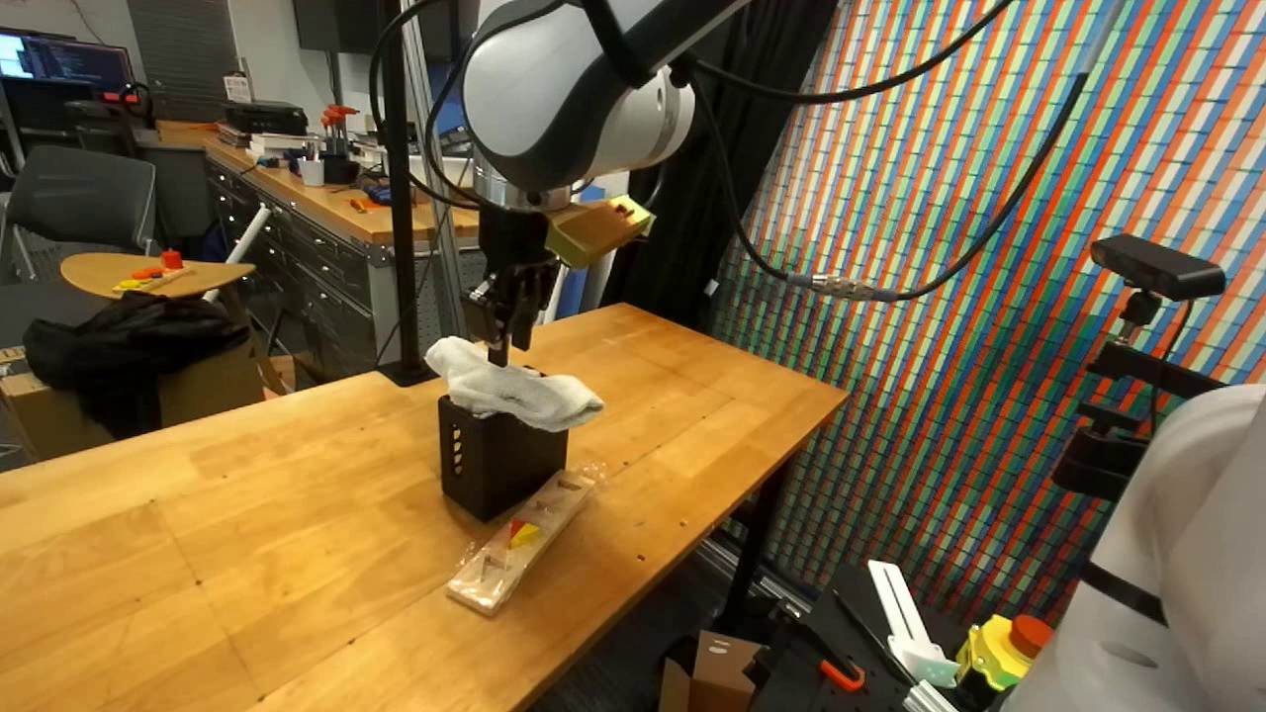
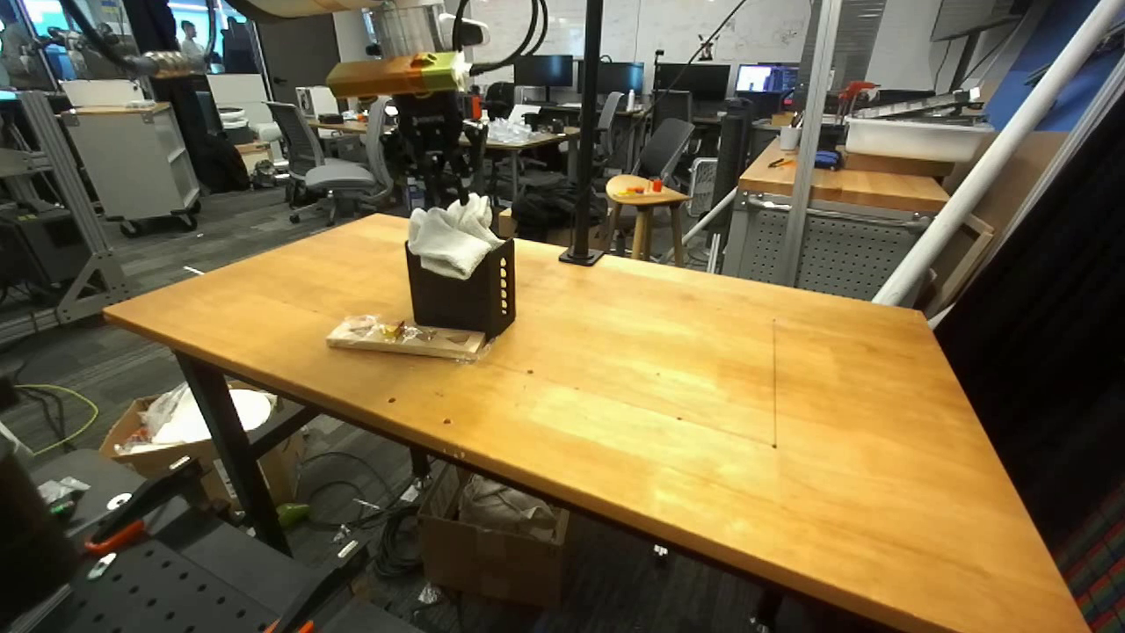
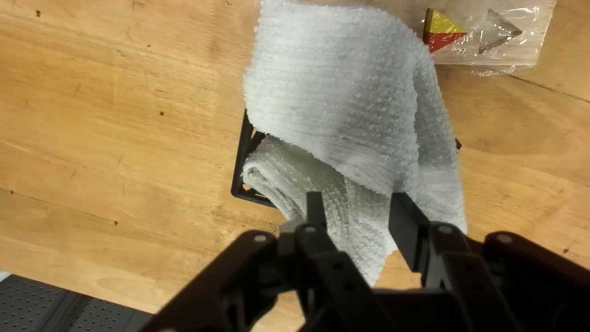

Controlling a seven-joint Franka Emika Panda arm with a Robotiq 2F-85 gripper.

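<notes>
A white terry cloth (image 1: 518, 387) lies bunched over the top of a black box (image 1: 499, 463), covering most of its opening and drooping over its sides. In exterior view 2 the cloth (image 2: 454, 236) sticks up above the box's rim (image 2: 497, 253). My gripper points down over one side of the cloth, its fingers parted. White fabric (image 3: 362, 227) shows beneath and between the fingers in the wrist view, without visible pinching. Whether the fingertips touch the cloth is hard to tell.
Beside the box lies a plastic-wrapped wooden strip (image 1: 522, 544) with red and yellow triangles. A black post (image 2: 584, 137) stands at the table's far edge. Much of the wooden tabletop (image 2: 675, 359) is bare.
</notes>
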